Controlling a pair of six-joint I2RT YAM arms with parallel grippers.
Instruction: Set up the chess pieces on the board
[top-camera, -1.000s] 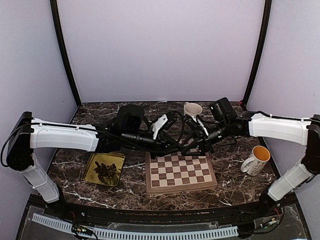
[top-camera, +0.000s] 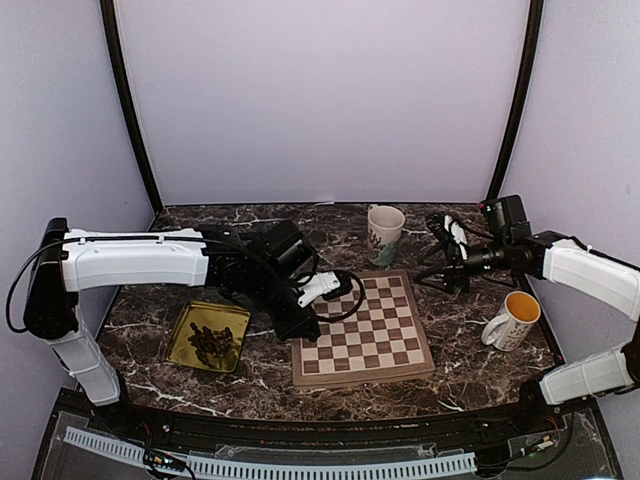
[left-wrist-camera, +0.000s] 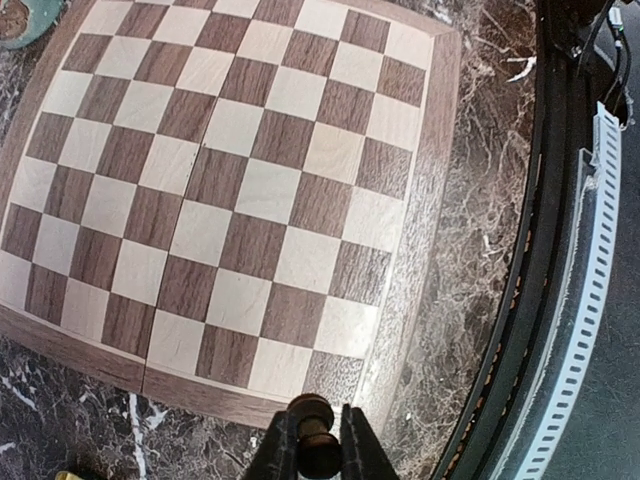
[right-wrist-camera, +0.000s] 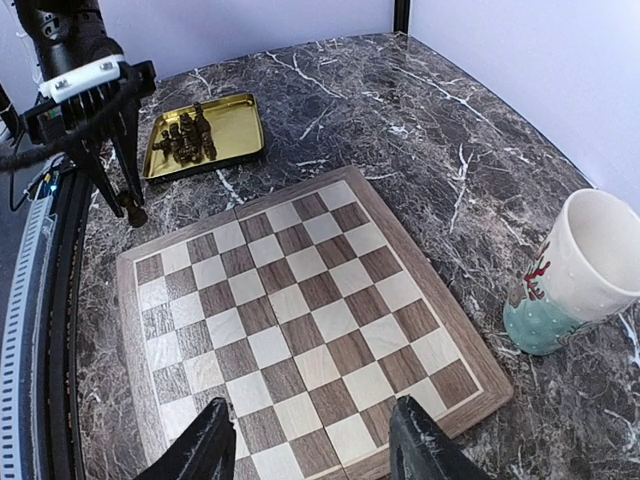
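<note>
The chessboard (top-camera: 364, 378) lies on the dark marble table with no pieces on its visible squares. Over the board's left front side, my left gripper (top-camera: 304, 335) is shut on a dark brown chess piece (left-wrist-camera: 313, 425), which hangs between the fingertips in the left wrist view. In the right wrist view the same left gripper and the piece stand above the table, by the board's corner. More dark pieces (top-camera: 212, 345) lie jumbled in the gold tray (top-camera: 180, 355) at left. To the right of the board, my right gripper is open and empty.
Behind the board stands a white and teal cup (top-camera: 384, 235). A mug with an orange inside (top-camera: 512, 322) sits at the right, near the right arm. Bare marble lies between the tray and the board.
A second ago the two grippers met above the board. They have since parted: the right has drawn back to the right, while the left has moved leftward and lower, toward the board's near-left side.
</note>
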